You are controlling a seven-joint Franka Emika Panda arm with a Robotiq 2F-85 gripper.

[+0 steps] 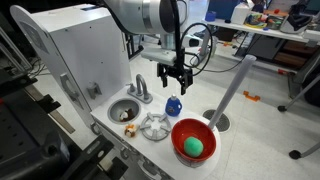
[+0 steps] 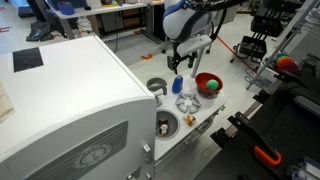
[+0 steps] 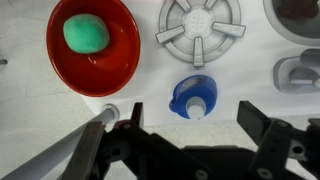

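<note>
My open gripper [image 1: 174, 83] hangs above a small blue pitcher [image 1: 173, 105] with a pale knob on its lid. In the wrist view the pitcher [image 3: 194, 96] shows between and beyond the two black fingers, which stand wide apart with nothing held. The pitcher is upright on the white counter, apart from the fingers. Beside it are the grey burner [image 1: 155, 126] and a red bowl [image 1: 193, 135] with a green round object [image 1: 193, 146] inside.
A sink [image 1: 124, 110] with a small brown thing in it and a grey faucet [image 1: 143, 89] lie to the left. An orange-brown item [image 1: 130, 130] sits by the sink. A slanted grey pole [image 1: 232, 90] rises beyond the bowl. A white cabinet [image 1: 85, 60] stands at the left.
</note>
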